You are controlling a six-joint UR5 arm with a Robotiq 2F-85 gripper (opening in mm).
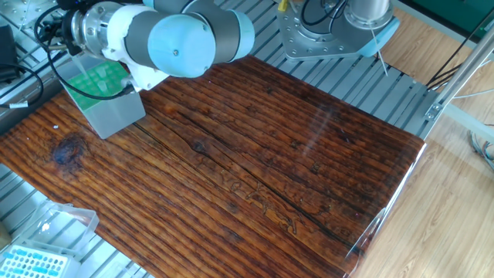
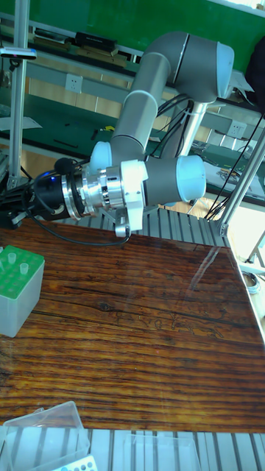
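A translucent box with a green top (image 1: 102, 80) stands at the wooden board's left side. In exterior view 3 the same box (image 2: 19, 291) shows a few clear tips or tubes standing in its green holed top. My arm's wrist reaches left, above and behind the box. The black gripper (image 2: 11, 210) points toward the left edge of exterior view 3, where its finger end is dark and partly cut off. Whether its fingers are open, or hold anything, does not show. In exterior view 2 the wrist and cables hide most of it.
The wooden board (image 1: 255, 170) is bare across its middle and right. A clear lid (image 1: 65, 225) and a white rack with blue rows (image 1: 32, 262) lie off its near left corner. My arm's base (image 1: 324, 35) is bolted behind the board. A black cable loops past the box.
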